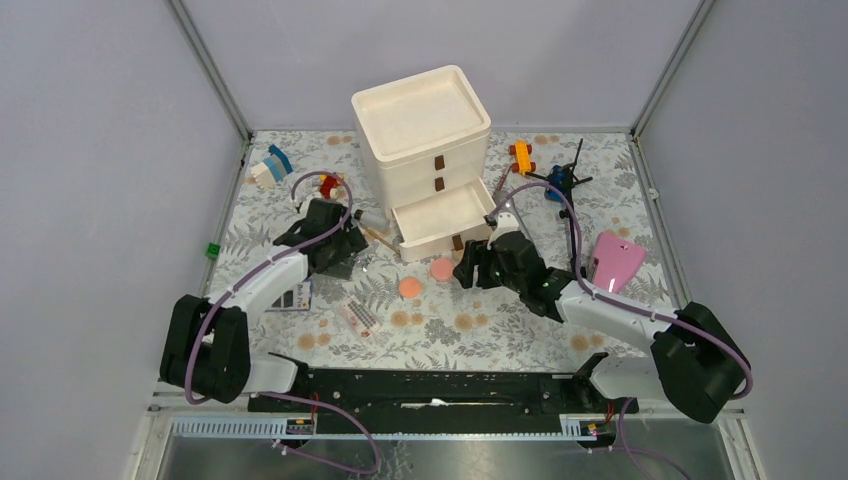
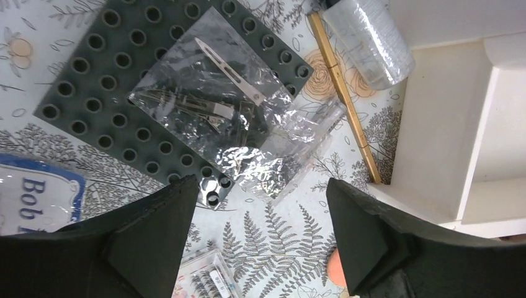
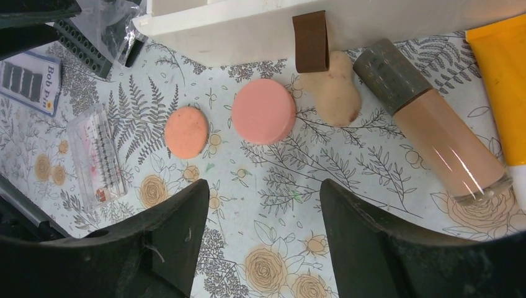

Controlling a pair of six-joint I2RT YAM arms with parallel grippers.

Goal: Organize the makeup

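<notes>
The white drawer unit (image 1: 420, 115) has its bottom drawer (image 1: 437, 213) pulled out. My left gripper hangs open and empty over a green studded mat (image 2: 93, 105) with a clear bag of clips (image 2: 217, 143); a clear bottle (image 2: 369, 43) and gold pencil (image 2: 347, 96) lie beside the drawer (image 2: 446, 136). My right gripper is open over bare table, near two pink discs (image 3: 263, 112) (image 3: 185, 132), a beige puff (image 3: 337, 96), a foundation bottle (image 3: 443, 143) and a yellow tube (image 3: 502, 87).
A black stand (image 1: 568, 185) and pink case (image 1: 615, 263) stand at right; toys (image 1: 520, 157) lie at the back. The front middle of the table holds a clear pack (image 1: 358, 317), with free room to its right.
</notes>
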